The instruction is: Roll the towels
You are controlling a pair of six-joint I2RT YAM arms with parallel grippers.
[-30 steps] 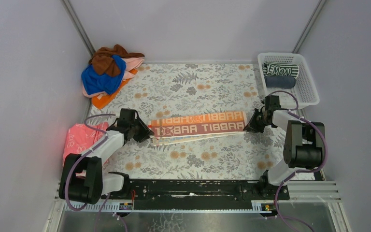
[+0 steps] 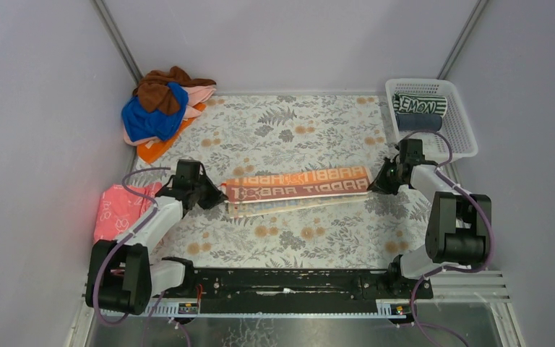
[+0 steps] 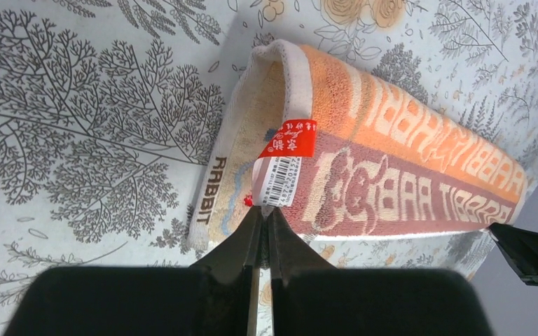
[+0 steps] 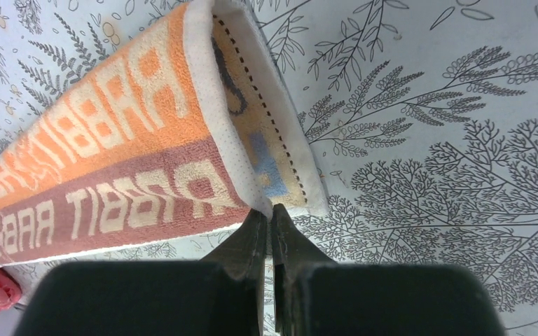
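An orange and brown towel [image 2: 296,189] with "RABBIT" lettering lies folded lengthwise across the middle of the table. Its upper layer does not fully cover the paler layer below, which shows along the near side. At the towel's right end, my right gripper is shut on the near corner of its white hem. My left gripper is shut at the opposite near corner. A red and white label [image 3: 285,164] reaches down to the left fingertips; whether they pinch the label or the edge cannot be told. Both ends of the fold stand slightly raised.
Crumpled brown, blue and orange towels [image 2: 155,108] are piled at the back left. A pink cloth [image 2: 119,210] lies beside the left arm. A white basket [image 2: 462,130] at the back right holds rolled towels. The table's back middle is clear.
My right gripper has shifted slightly right, and the towel's right end has followed. The left gripper has moved barely, a little left. The towel's upper layer looks more stretched and rumpled.
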